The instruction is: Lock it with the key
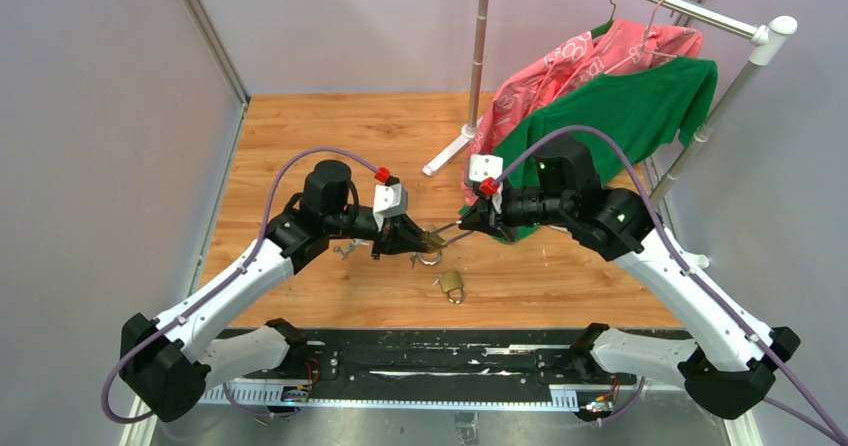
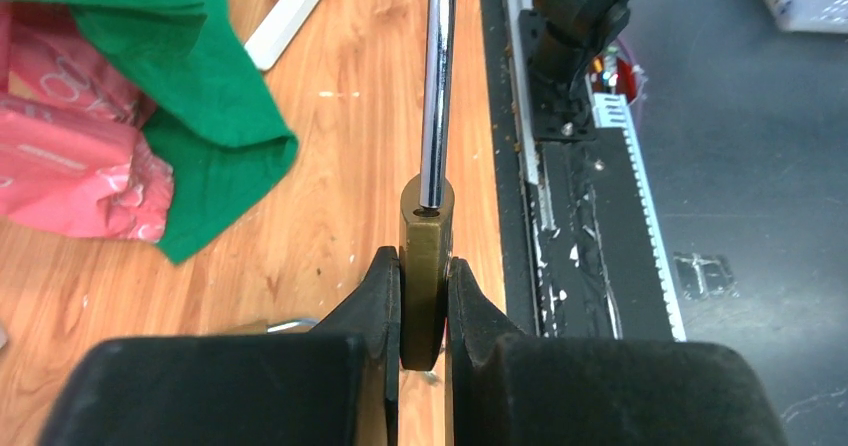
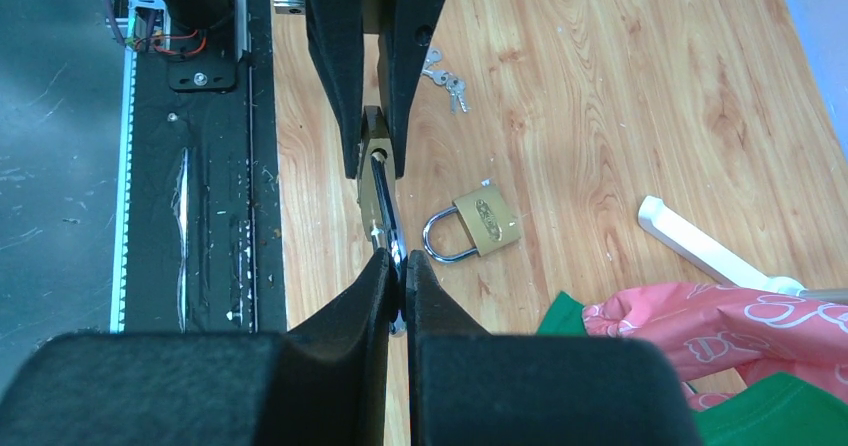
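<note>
Between my two grippers a brass padlock [image 2: 425, 286] is held in the air, its long shackle [image 2: 436, 86] reaching toward the right side. My left gripper [image 1: 428, 238] is shut on the padlock's body, seen end-on in the left wrist view. My right gripper [image 1: 464, 222] is shut on the shackle, whose chrome bar runs from the body into its fingertips in the right wrist view. Another brass padlock [image 3: 488, 219] lies on the table beneath, with loose keys [image 3: 450, 88] nearby. I cannot make out a key in the held padlock.
The clothes rack with a pink garment [image 1: 530, 86] and a green shirt [image 1: 600, 126] fills the back right, its cloth hanging near my right gripper. The wooden table [image 1: 330, 136] is clear at the back left. Its front edge borders a black rail strip.
</note>
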